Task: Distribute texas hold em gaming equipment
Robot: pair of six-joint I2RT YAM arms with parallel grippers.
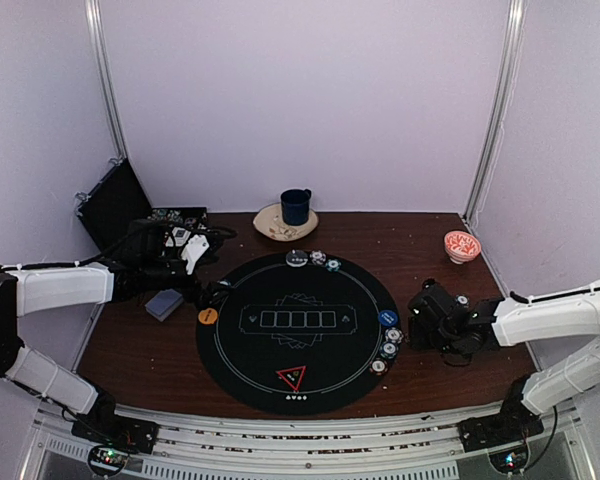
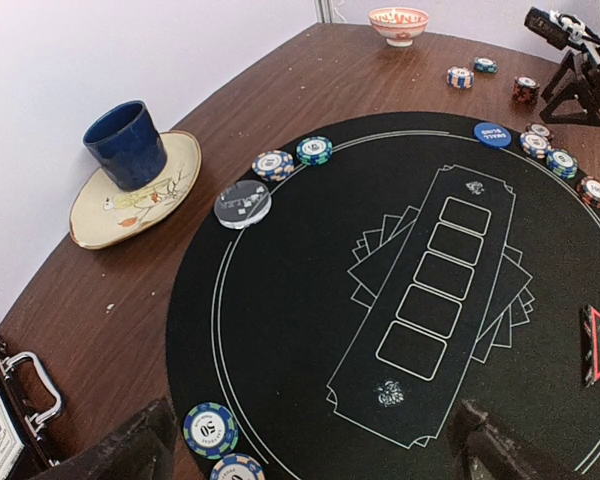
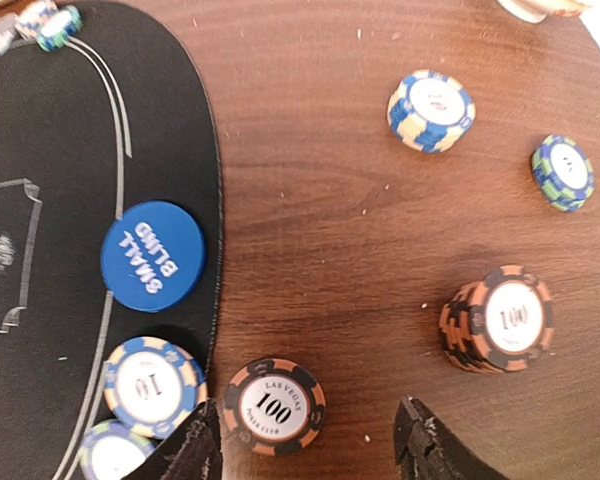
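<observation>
The black poker mat (image 1: 270,350) lies mid-table with a small blind button (image 3: 152,255), a dealer button (image 2: 243,204) and chips round its edge. My right gripper hangs over the wood right of the mat, parted, around a black-orange 100 chip (image 3: 275,405) seen below it; whether it touches cannot be told. A stack of 100 chips (image 3: 510,320), a blue-white stack (image 3: 430,110) and a green-blue stack (image 3: 562,172) stand on the wood. My left gripper is open above the mat's left side, nothing between its fingers.
A cup (image 1: 295,206) on a plate (image 1: 273,227) stands at the back, a bowl (image 1: 462,246) at the back right. An open chip case (image 1: 115,205) and a card deck (image 1: 164,304) are on the left.
</observation>
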